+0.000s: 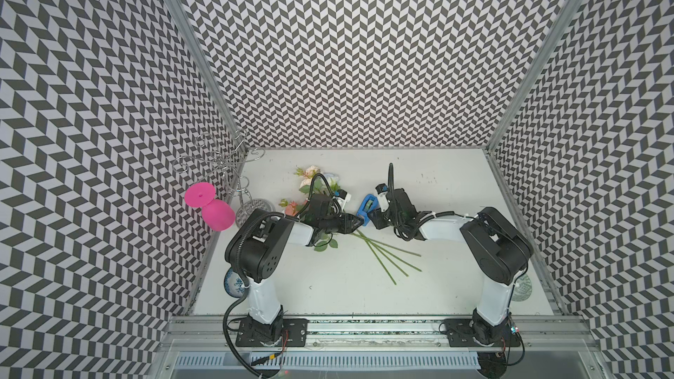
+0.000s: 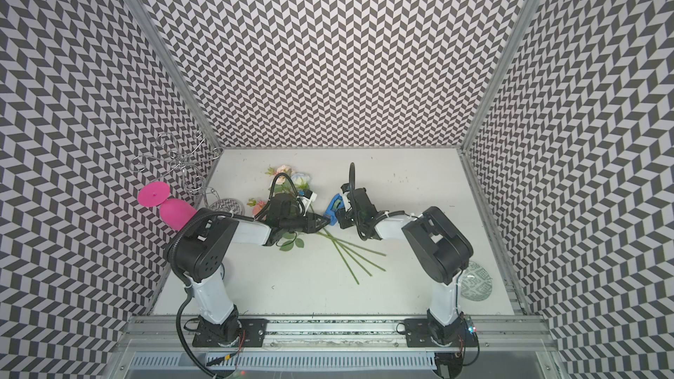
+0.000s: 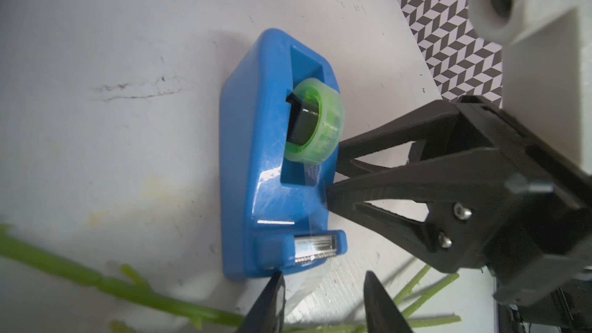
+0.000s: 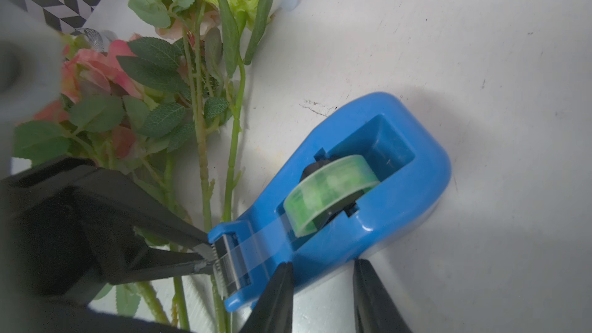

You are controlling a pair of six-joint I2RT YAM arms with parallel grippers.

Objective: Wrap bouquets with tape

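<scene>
A blue tape dispenser [image 4: 400,172] holding a clear green tape roll [image 4: 333,188] stands between my grippers. From the roll, a strip of tape [image 4: 265,240] runs over the dispenser's cutter. My left gripper is part open in front of that cutter, its tips at the tape's end. My right gripper reaches the dispenser's side with fingers apart; whether it touches the wall is unclear. Flower stems [image 1: 389,256] lie crossed beneath the cutter end, while pink and white blooms [image 4: 101,64] are partly hidden by my left arm.
A pink vase-like object [image 1: 217,214] and a wire stand [image 1: 224,161] are at the left edge. A patterned dish [image 2: 476,280] rests beside the right arm's base. The table's back right is clear.
</scene>
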